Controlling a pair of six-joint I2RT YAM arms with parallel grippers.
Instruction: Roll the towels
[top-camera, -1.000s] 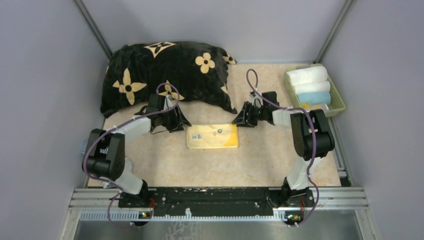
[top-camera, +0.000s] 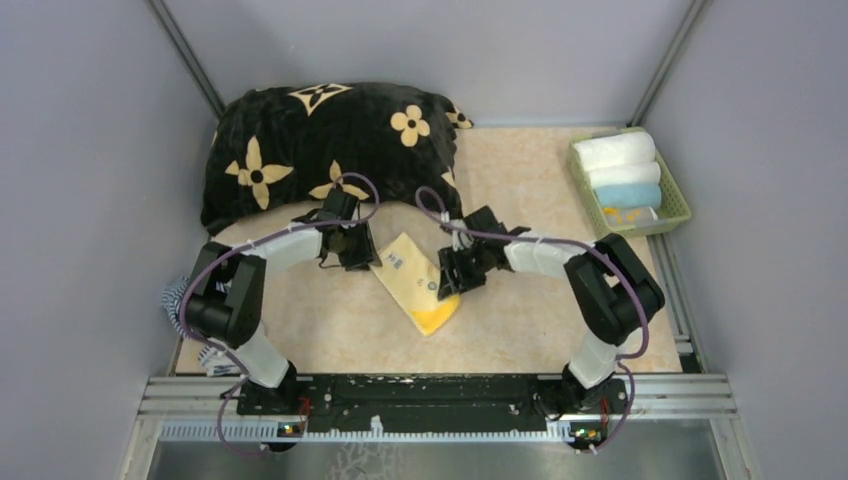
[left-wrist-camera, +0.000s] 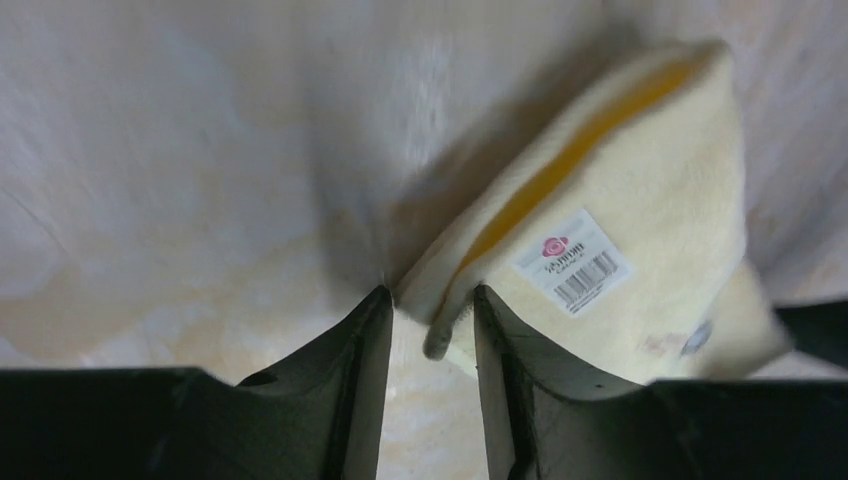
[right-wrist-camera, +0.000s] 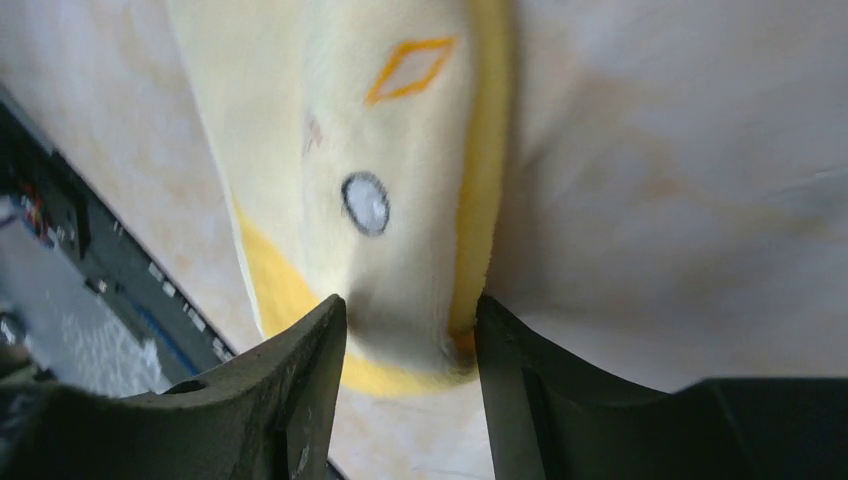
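A folded cream-and-yellow towel (top-camera: 410, 280) lies diagonally in the middle of the table, with a label visible in the left wrist view. My left gripper is at the towel's upper-left end, its fingertips parted around the folded edge's corner. My right gripper is over the lower-right end, fingers apart on either side of the yellow-edged fold.
A dark flowered blanket (top-camera: 300, 150) covers the back left. A green basket (top-camera: 675, 205) with rolled towels stands at the back right. Striped cloths (top-camera: 175, 300) lie at the left edge. The front middle of the table is clear.
The towel has turned from horizontal to diagonal. My left gripper has moved down onto its upper-left end, and my right gripper has moved down onto the other end.
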